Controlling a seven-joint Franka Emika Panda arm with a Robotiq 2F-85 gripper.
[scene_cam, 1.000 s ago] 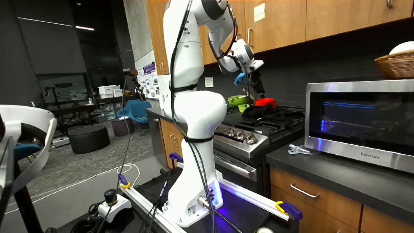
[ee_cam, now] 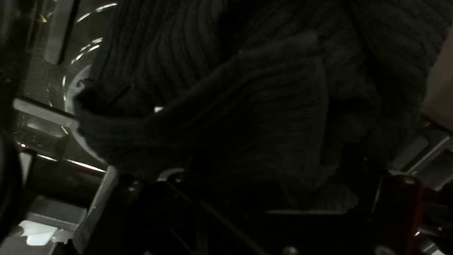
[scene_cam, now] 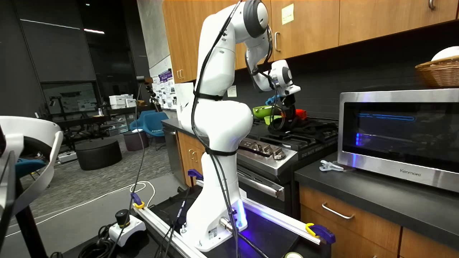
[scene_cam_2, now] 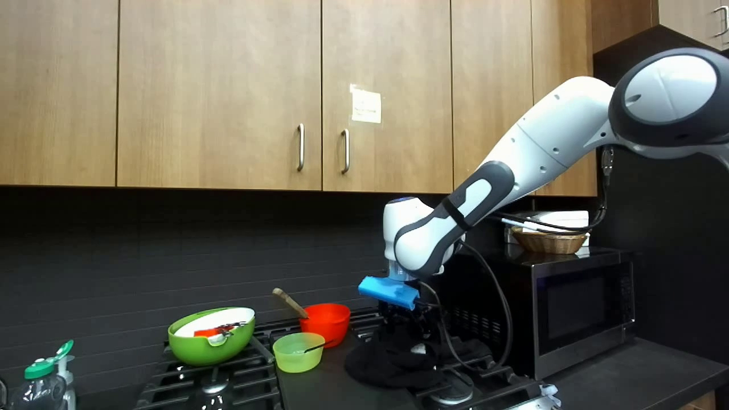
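A dark ribbed cloth fills most of the wrist view. In exterior view 2 the black cloth lies bunched on the stove top. My gripper is at the bottom of the wrist view, open, its dark fingers spread apart, with folds of cloth running down between them. In exterior view 1 the gripper points downward over the stove. The poor light hides whether the fingertips touch the cloth.
Left of the cloth stand a red bowl, a pale green bowl and a larger green bowl holding utensils. A microwave is close on the right. Cabinets hang above.
The arm has reached farther over the stove and the gripper has come down toward the cloth. The bowls have not visibly moved.
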